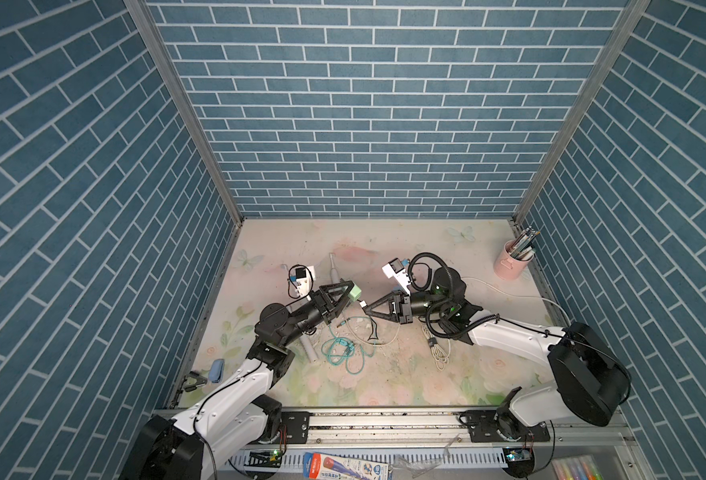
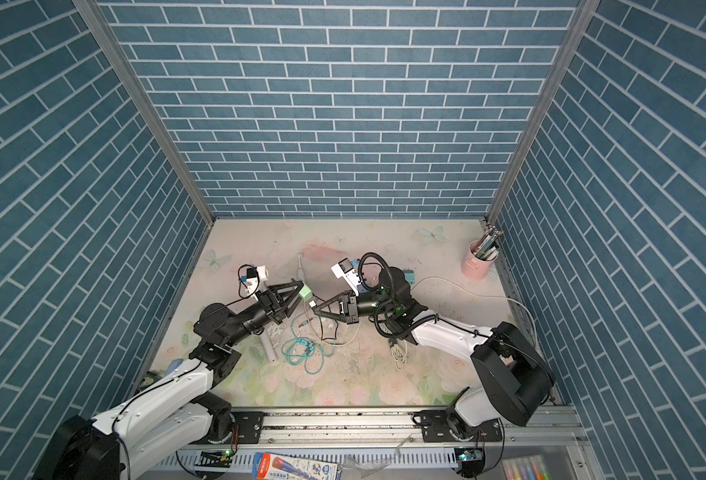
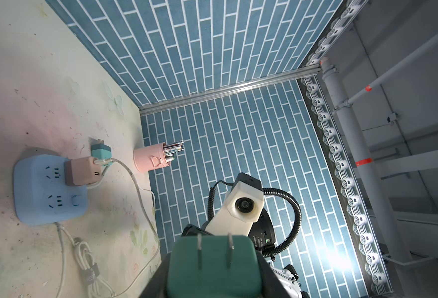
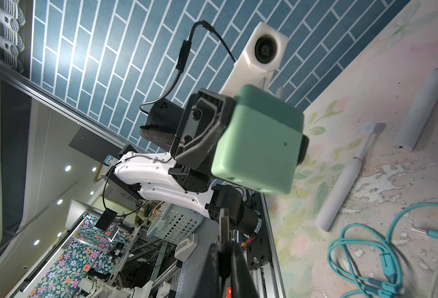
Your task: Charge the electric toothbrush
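Observation:
My left gripper [image 1: 348, 289] is shut on a mint-green charger block [image 4: 261, 141], raised above the table. Its two metal prongs face away from the fingers in the left wrist view. Facing it closely, my right gripper [image 1: 369, 309] is shut on a small white plug [image 1: 361, 303], apart from the block by a narrow gap; the dark fingers [image 4: 211, 270] hide most of the plug in the right wrist view. Two white electric toothbrushes [image 4: 340, 191] lie on the table. A blue power strip [image 3: 50, 198] carries a pink adapter [image 3: 82, 171], with other sockets free.
Coiled teal cable [image 4: 350, 253] and white cable [image 3: 87, 268] lie on the table below the arms. A teal adapter [image 3: 100, 151] sits beyond the strip, and a pink pen cup [image 1: 510, 265] stands at the right. The back left corner of the table is clear.

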